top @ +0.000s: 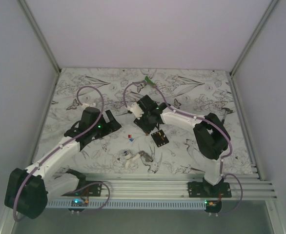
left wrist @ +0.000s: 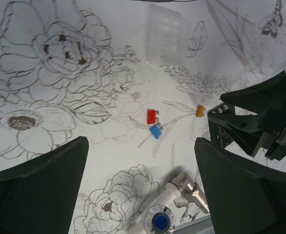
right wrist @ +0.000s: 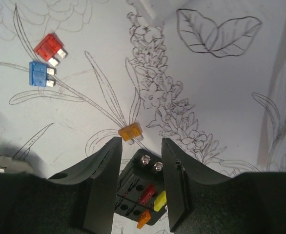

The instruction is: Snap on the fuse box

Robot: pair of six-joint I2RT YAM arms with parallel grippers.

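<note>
The black fuse box (top: 160, 138) lies right of centre; in the right wrist view it (right wrist: 133, 195) holds red, yellow and orange fuses below my open right gripper. Loose orange (right wrist: 130, 131), blue (right wrist: 38, 73) and red (right wrist: 48, 47) fuses lie flat near it on the patterned surface. The red (left wrist: 150, 116) and blue (left wrist: 155, 130) ones also show in the left wrist view, between and beyond the fingers of my open left gripper. Nothing is held.
A white and metal object (top: 135, 158) lies below the fuses. A translucent block (left wrist: 165, 35) is above them. A green item (top: 149, 81) lies at the back, a hammer (top: 226, 112) at the far right.
</note>
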